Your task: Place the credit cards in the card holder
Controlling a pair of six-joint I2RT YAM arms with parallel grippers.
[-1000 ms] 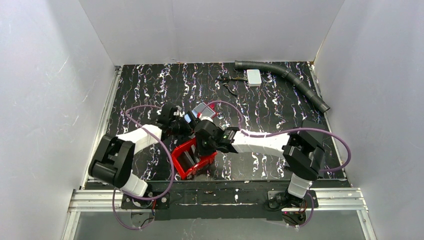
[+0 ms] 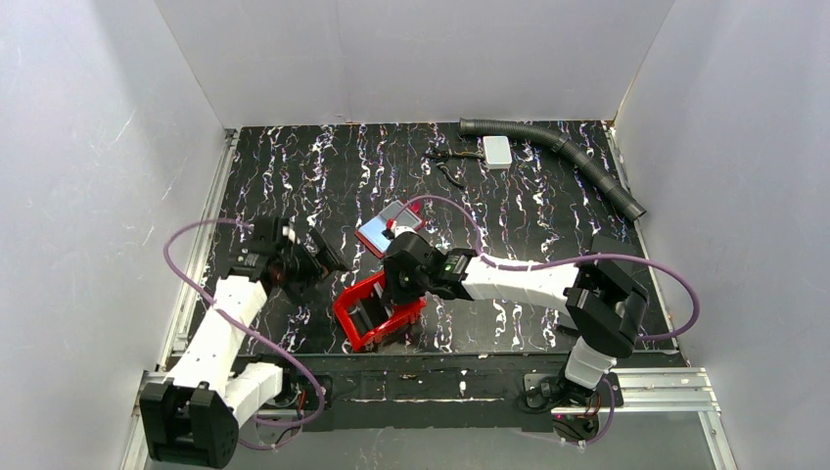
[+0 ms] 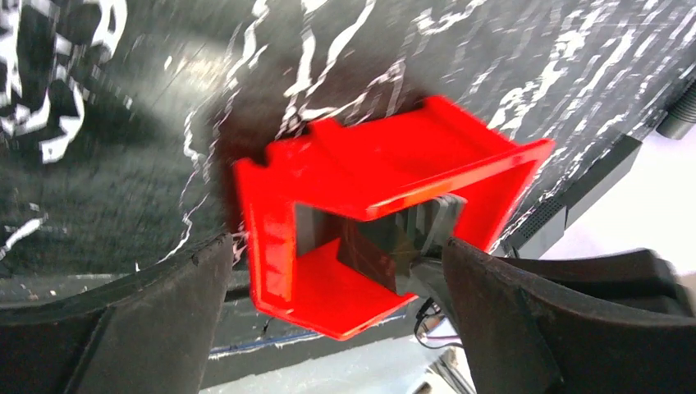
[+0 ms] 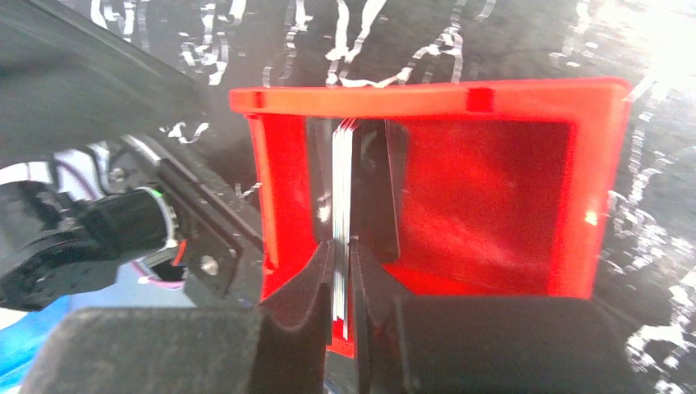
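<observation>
The red card holder (image 2: 354, 333) sits near the table's front edge, dark cards in it. In the right wrist view my right gripper is shut on a thin stack of pale-edged cards (image 4: 341, 180) standing inside the holder, beside a dark card (image 4: 376, 189). My left gripper (image 2: 323, 257) stands open above and left of the holder; in the left wrist view nothing is between its fingers.
A red-edged tray (image 2: 387, 225) with light blue items lies behind the holder. Pliers (image 2: 450, 157), a white box (image 2: 496, 152) and a corrugated hose (image 2: 548, 137) are at the back right. The back left of the table is clear.
My left arm has swung away from the holder and tray toward the left and front. My right arm has moved very little and stays over the holder.
</observation>
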